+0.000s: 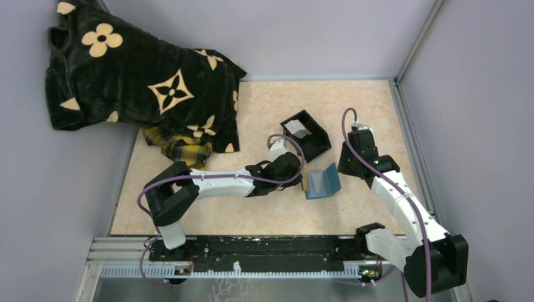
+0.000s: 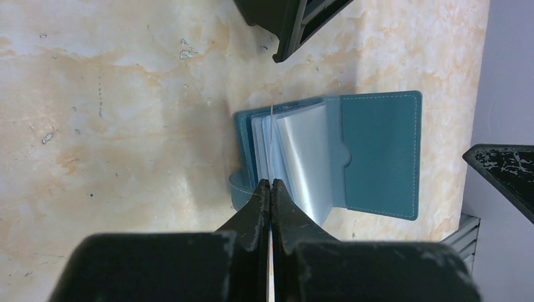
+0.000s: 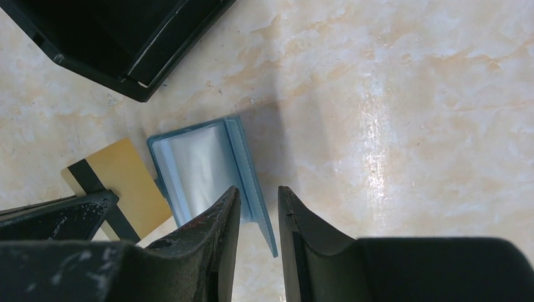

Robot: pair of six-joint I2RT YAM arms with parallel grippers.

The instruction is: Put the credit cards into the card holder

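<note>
A gold card with a black stripe is held in my left gripper, which is shut on it; in the left wrist view the card is edge-on, above the holder's clear sleeves. The blue card holder (image 1: 320,184) lies open on the table, its teal flap (image 2: 381,154) to the right in the left wrist view, and its sleeves (image 3: 196,167) show beside the card in the right wrist view. My right gripper stands open just right of the holder, with nothing between its fingers.
A black open box (image 1: 313,145) with white items inside sits behind the holder. A dark patterned blanket (image 1: 145,82) and yellow plaid cloth (image 1: 182,152) cover the back left. The table (image 1: 252,217) is clear at the front.
</note>
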